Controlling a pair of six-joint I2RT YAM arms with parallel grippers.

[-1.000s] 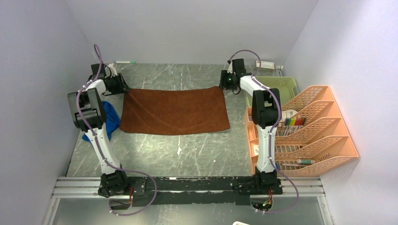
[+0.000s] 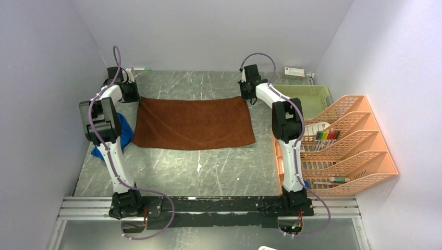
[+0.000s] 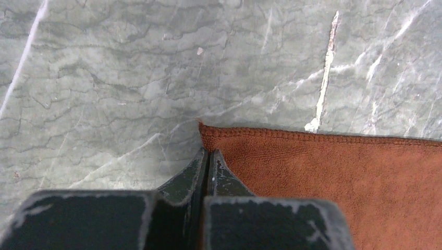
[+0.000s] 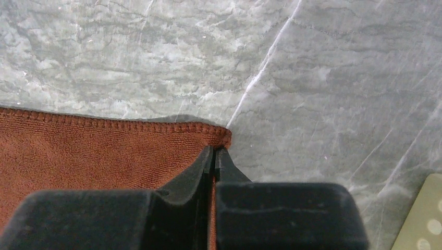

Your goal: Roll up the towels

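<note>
A brown towel [image 2: 193, 122] lies spread flat on the grey table, its long sides running left to right. At its far left corner, my left gripper [image 2: 138, 99] is shut on the cloth; the left wrist view shows the hemmed corner [image 3: 213, 136] pinched at the tips of the gripper. My right gripper [image 2: 243, 98] is at the far right corner. In the right wrist view that corner [image 4: 221, 136] bunches at the shut tips of the gripper, with the cloth caught between them.
A blue cloth [image 2: 124, 133] lies left of the towel, partly under the left arm. At the right stand a green basket [image 2: 307, 99] and an orange organizer [image 2: 383, 148] with markers. Bare table [image 2: 200, 177] shows in front of the towel.
Both grippers have moved right and left onto the far corners: the left one slightly rightward, the right one leftward. The right gripper has closed up at its corner. The towel lies almost unchanged.
</note>
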